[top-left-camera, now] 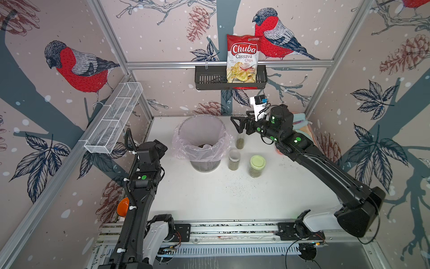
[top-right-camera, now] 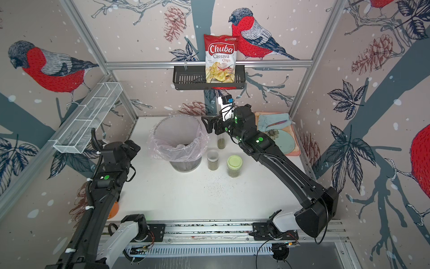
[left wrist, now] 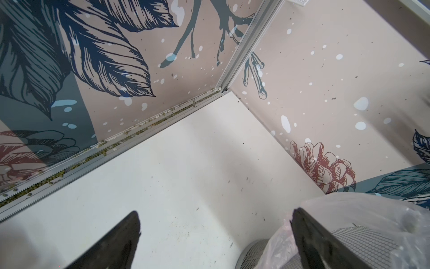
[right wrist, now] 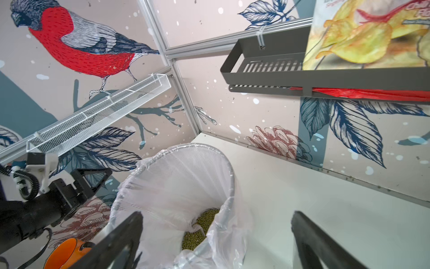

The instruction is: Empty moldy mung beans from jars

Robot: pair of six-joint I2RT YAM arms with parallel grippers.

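A bin with a pink liner (top-left-camera: pixel 199 150) stands at the back centre; mung beans (right wrist: pixel 201 226) lie in its bottom. To its right stand a narrow jar (top-left-camera: pixel 240 143), an uncovered jar (top-left-camera: pixel 233 162) and a jar with a green lid (top-left-camera: pixel 257 168), each holding greenish contents. My right gripper (top-left-camera: pixel 241 123) is open above the narrow jar, facing the bin in the right wrist view. My left gripper is open at the bin's left, over bare table.
A board with cloth and plate (top-right-camera: pixel 284 143) lies at the back right. A white wire shelf (top-left-camera: pixel 112 116) and a black rack with chips (top-left-camera: pixel 210 83) hang on the walls. An orange cup (top-left-camera: pixel 123 207) is at left. The front table is clear, with specks.
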